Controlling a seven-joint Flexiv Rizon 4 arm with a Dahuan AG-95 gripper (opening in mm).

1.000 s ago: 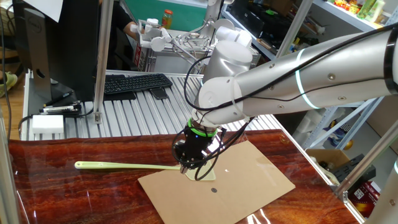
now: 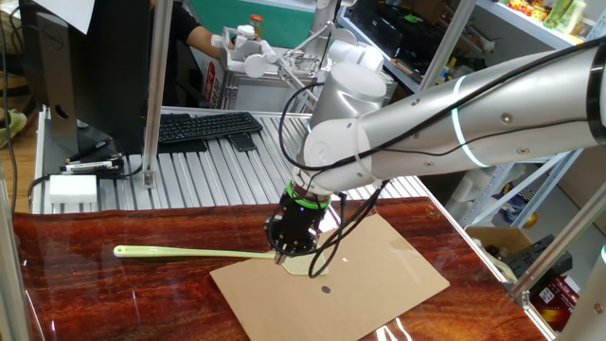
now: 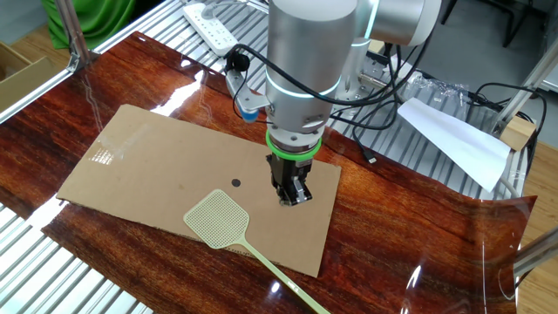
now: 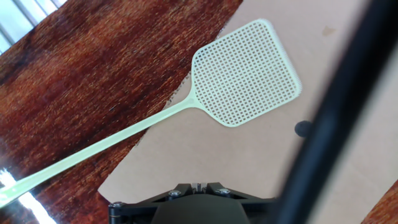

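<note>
A pale green fly swatter [image 4: 118, 135] lies flat, its square mesh head [image 3: 216, 219] on a cardboard sheet [image 3: 157, 166] and its long handle reaching over the dark wooden tabletop. A small black spot [image 4: 303, 129] shows on the cardboard near the mesh head. My gripper is above the cardboard beside the head, clear of the swatter in the wrist view. Its fingertips are together with nothing visible between them. From the side, the gripper [image 2: 281, 258] covers part of the swatter's neck and head.
Black cables [image 2: 331, 248] loop beside the gripper, and one blurred cable crosses the wrist view's right side. A keyboard [image 2: 210, 130] and a white box [image 2: 73, 188] rest on the slatted surface behind. Glossy tabletop [image 3: 410, 227] lies bare beyond the cardboard.
My gripper has turned slightly about its wrist, and the hanging cable loop has shifted with it. The swatter and cardboard have stayed in place.
</note>
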